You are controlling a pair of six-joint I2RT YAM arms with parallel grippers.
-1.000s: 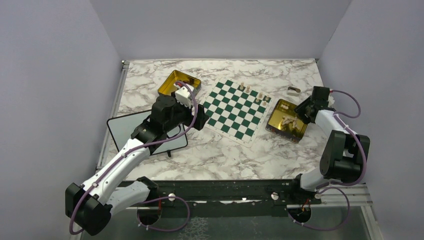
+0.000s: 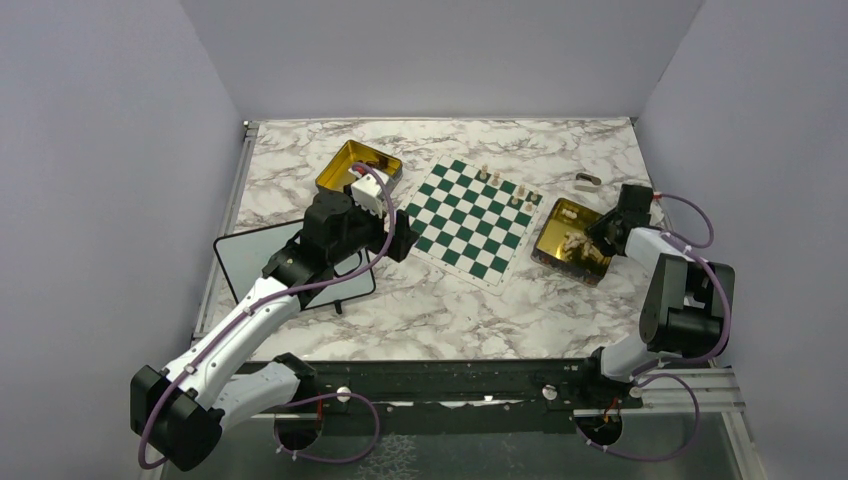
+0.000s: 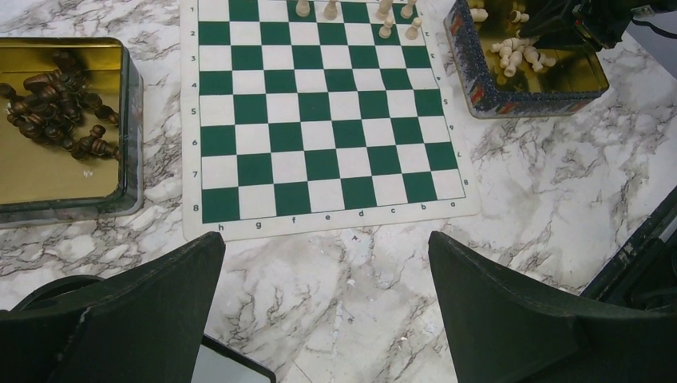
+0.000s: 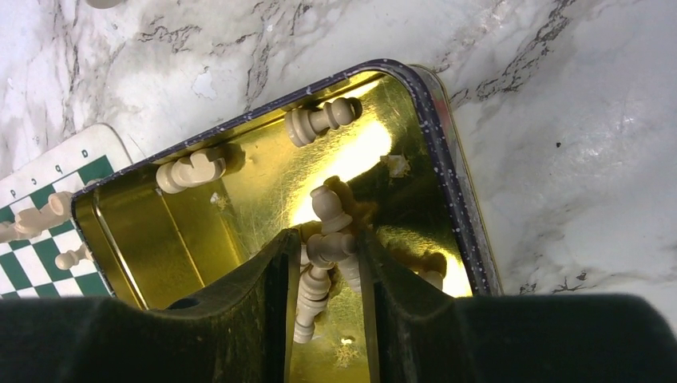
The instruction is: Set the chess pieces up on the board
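The green-and-white chessboard [image 2: 470, 220] lies mid-table, with several cream pieces [image 3: 331, 9] upright along its far edge. To its right, a gold tin [image 4: 180, 275] holds more cream pieces lying loose. Inside that tin my right gripper points down, part open, its fingers on either side of a cream pawn [image 4: 331, 249]; whether they touch it is unclear. Other cream pieces [image 4: 313, 291] lie crowded around and beneath. My left gripper is wide open above the table by the board's near left side, nothing between its fingers.
Dark brown pieces [image 3: 52, 104] fill another gold tin [image 3: 132, 128] left of the board. A whiteboard-like panel [image 2: 255, 262] lies under the left arm. A small pale object [image 2: 588, 181] sits behind the right tin. The front middle of the table is clear.
Over the last second my right gripper has shifted slightly toward the table's front, further over the pile in the right tin. The left arm and the pieces on the board have stayed still.
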